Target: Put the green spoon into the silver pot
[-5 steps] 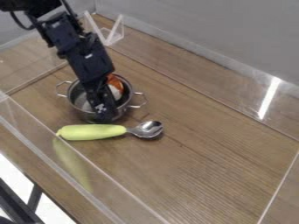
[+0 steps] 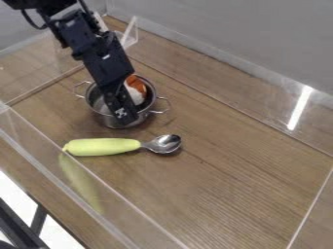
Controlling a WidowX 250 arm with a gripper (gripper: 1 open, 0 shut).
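Observation:
The green spoon (image 2: pixel 101 147) lies on the table just in front of the pot, its yellow-green handle to the left and its metal bowl (image 2: pixel 164 144) to the right. The silver pot (image 2: pixel 121 121) stands behind it, with a loop handle on each side. My dark gripper (image 2: pixel 125 112) reaches down from the upper left into the pot, fingertips low inside it and partly hidden. The spoon is clear of the gripper. Whether the fingers are apart or together does not show.
Something orange and white (image 2: pixel 135 88) shows inside the pot, beside the gripper. A wide stretch of wooden table (image 2: pixel 240 170) is bare on the right. Clear panels (image 2: pixel 254 58) border the table at the back and the near left.
My gripper has shifted slightly to the right and away from the camera, and the pot has moved a little the same way. The spoon has stayed in place.

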